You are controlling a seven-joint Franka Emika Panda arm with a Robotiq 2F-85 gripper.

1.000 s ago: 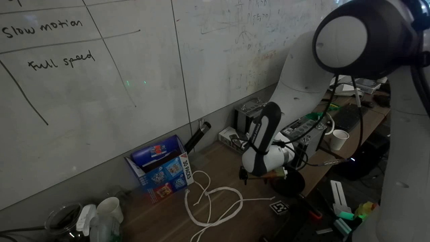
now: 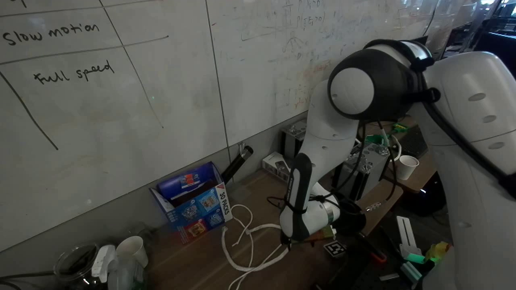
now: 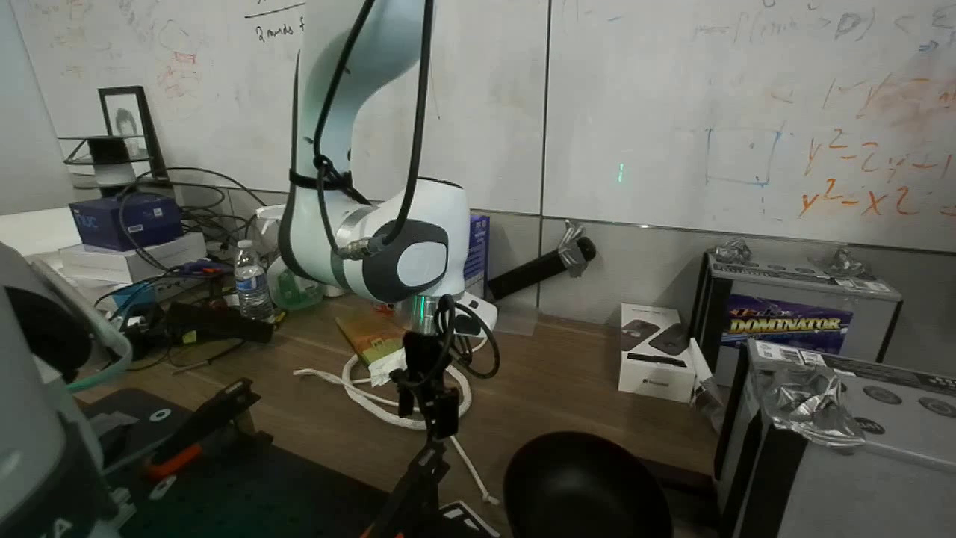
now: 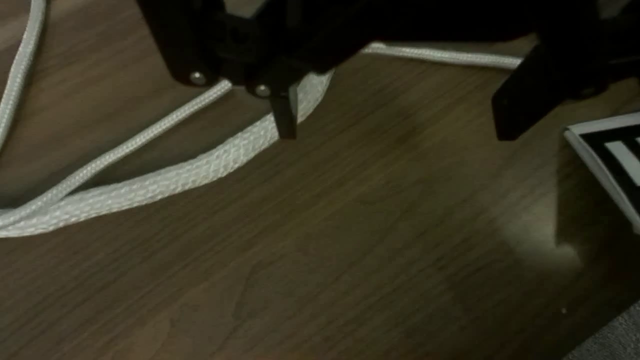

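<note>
A white rope (image 2: 233,261) lies in loops on the wooden table, one part thick and braided, another thin. Seen from the wrist, the thick rope (image 4: 198,171) runs up from the left and passes behind one finger of my gripper. The fingers stand wide apart, with bare table visible between the fingertips. A thin stretch of rope crosses farther back, partly hidden by the dark gripper body. In exterior view 2 my gripper (image 3: 428,417) points down low over the right side of the rope loop; whether it touches the rope I cannot tell.
A black pan (image 3: 587,489) stands close to the gripper, and a black-and-white marker card (image 2: 335,249) lies near the table edge. A blue snack box (image 2: 193,203) and a white box (image 3: 656,354) sit by the whiteboard. Bare table lies between rope and white box.
The arm has come down and toward the left in exterior view 1. My gripper, earlier above the table near the pan, is now low at the rope's right side. The rope looks unmoved.
</note>
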